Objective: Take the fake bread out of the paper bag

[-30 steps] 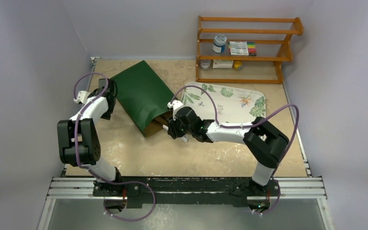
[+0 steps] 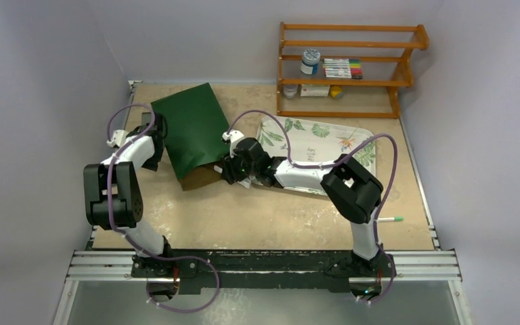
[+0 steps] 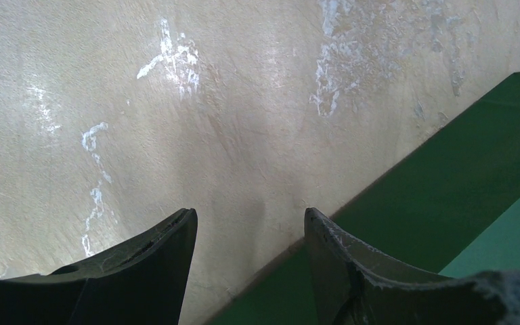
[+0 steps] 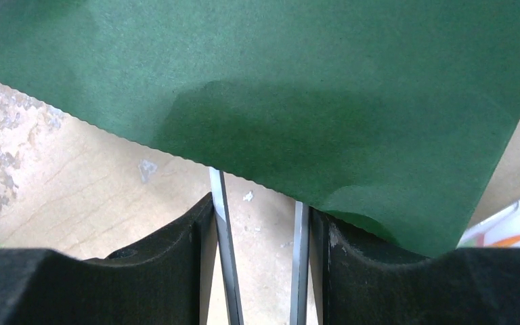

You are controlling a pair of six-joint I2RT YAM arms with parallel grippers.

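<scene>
A green paper bag (image 2: pixel 188 125) lies tilted on the left half of the table, its brown inside showing at the lower end; no bread is visible. My right gripper is shut on a pair of metal tongs, where the green paper covers the tongs' far ends in the right wrist view. My left gripper stands open at the bag's far-left end, over bare table beside a green edge, with nothing between its fingers.
A tray (image 2: pixel 315 142) with leaf patterns lies right of the bag. A wooden rack (image 2: pixel 338 112) with jars and markers stands at the back right. A pen (image 2: pixel 389 219) lies at right. The front left of the table (image 2: pixel 176 223) is clear.
My right gripper has moved left and slightly toward the back, and the bag's lower end has shifted left with it. The left arm has moved very slightly.
</scene>
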